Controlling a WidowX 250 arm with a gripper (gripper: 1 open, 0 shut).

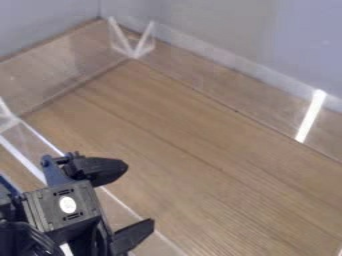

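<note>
My black gripper (118, 204) is at the lower left of the camera view, with its two dark fingers spread apart and open. Wooden floor (201, 160) shows between and beyond the fingertips; no object is held.
A clear acrylic box sits on the wooden workspace, with one corner at the back left. Pale walls stand behind. The wooden area has a clear plastic box on it.
</note>
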